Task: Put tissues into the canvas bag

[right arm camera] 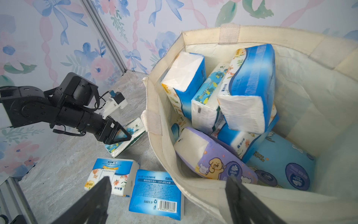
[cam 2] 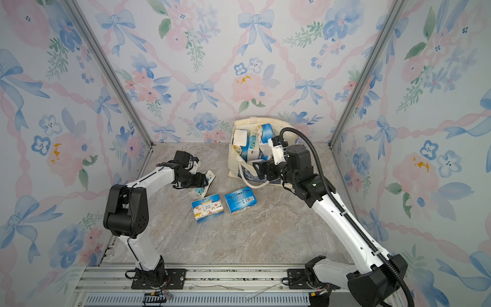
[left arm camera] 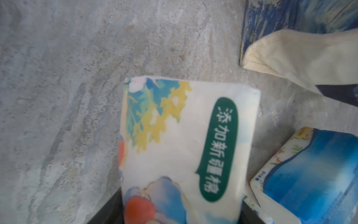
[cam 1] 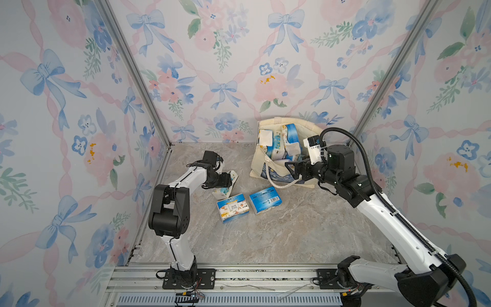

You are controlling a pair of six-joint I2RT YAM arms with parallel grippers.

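My left gripper [cam 1: 226, 180] is shut on a white tissue pack [left arm camera: 179, 138] with a green label and yellow and blue print. In the left wrist view the pack fills the middle, a dark finger at each side of its lower end. The cream canvas bag [right arm camera: 160, 141] stands open, with several tissue packs inside, among them a blue-and-white pack [right arm camera: 246, 85] and a purple pack [right arm camera: 212, 155]. At the bag's front rim is my right gripper, its fingers apart, with no pack visibly held. Two more packs lie on the floor: one with orange print [cam 1: 232, 207], one blue [cam 1: 265, 199].
A cream handle [cam 1: 278, 185] loops down over the bag's front. Both loose packs sit close together, left of the bag and in front of it. Clear marble surface [cam 1: 276, 235] spreads before them.
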